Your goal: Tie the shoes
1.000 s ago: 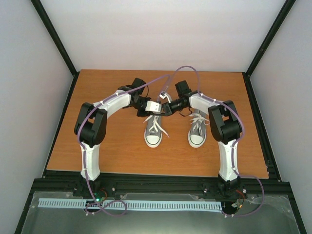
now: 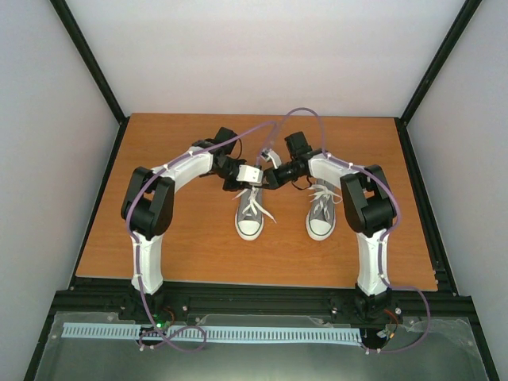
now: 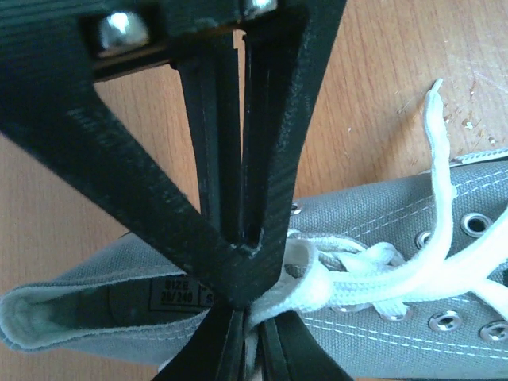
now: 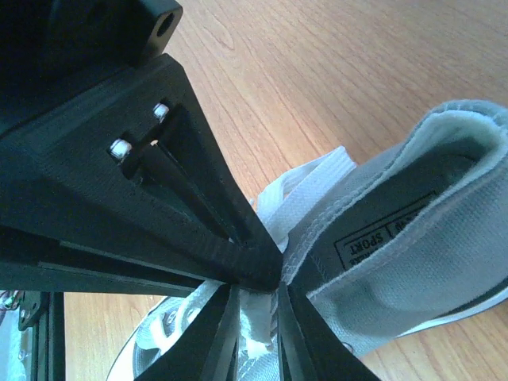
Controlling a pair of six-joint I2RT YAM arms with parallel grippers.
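In the top view the left grey shoe [image 2: 249,216] has white laces, and both grippers meet over its ankle end. My left gripper is at the lace loop [image 3: 309,286] beside the shoe's opening; a strip of lace runs into the narrow gap between its fingers, and whether it is pinched is unclear. My right gripper stands part open at the same shoe, against the rim of the opening. White lace [image 4: 255,313] shows in its gap. Its fingers [image 4: 226,329] do not visibly press on it.
The right grey shoe [image 2: 321,213], with a white lace bow [image 2: 323,193], stands just to the right, under the right forearm. A free lace end [image 3: 436,119] lies off the left shoe's side. The wooden table [image 2: 190,246] is bare in front and at the sides.
The left arm and both shoes look unmoved.
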